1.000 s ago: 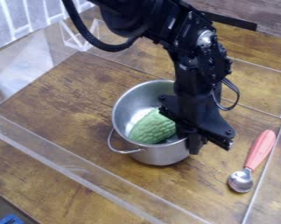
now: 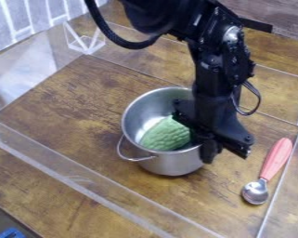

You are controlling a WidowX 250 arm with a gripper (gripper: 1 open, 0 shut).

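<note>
A steel pot (image 2: 163,161) with side handles stands on the wooden table. Inside it lies a green bumpy object (image 2: 166,134), like a corn cob or cabbage leaf. My black gripper (image 2: 208,143) is lowered over the pot's right side, its lower end hiding part of the rim and interior. Its fingertips are dark and largely hidden, so whether anything is between them cannot be seen.
A pink-handled scoop (image 2: 274,163) lies right of the pot. The table (image 2: 71,112) is clear to the left, with clear plastic strips along it and a blue item at the lower left corner.
My gripper has shifted very slightly to the right, and the pot with it. The scoop looks unchanged.
</note>
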